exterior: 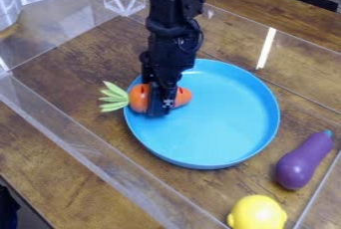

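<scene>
A blue round plate [226,123] lies on the wooden table. The black gripper [156,97] reaches down from the top to the plate's left part, shut on an orange toy carrot [178,98] with pale green leaves [112,97] sticking out to the left over the rim. The gripper covers much of the carrot's middle.
A purple eggplant [302,160] lies right of the plate, and a yellow lemon [257,212] at the front right. A clear plastic barrier [80,143] runs along the left side. The table behind the plate is fairly clear.
</scene>
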